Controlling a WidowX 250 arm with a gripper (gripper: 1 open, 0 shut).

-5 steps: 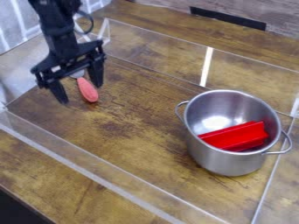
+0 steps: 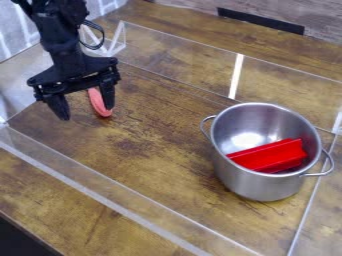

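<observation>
My black gripper [image 2: 72, 96] hangs open over the left part of the wooden table [image 2: 147, 190]. Just to its right a small elongated pink object [image 2: 99, 104] lies on the table, partly beside the right finger. On the right stands a large steel pot [image 2: 262, 175] with two side handles, holding a red block [image 2: 269, 154].
Pale, translucent strips run along the table, and a white line marks its back right area. The middle of the table between gripper and pot is clear, as is the front.
Over the last second my gripper's angle has shifted. The pot and red block stayed put.
</observation>
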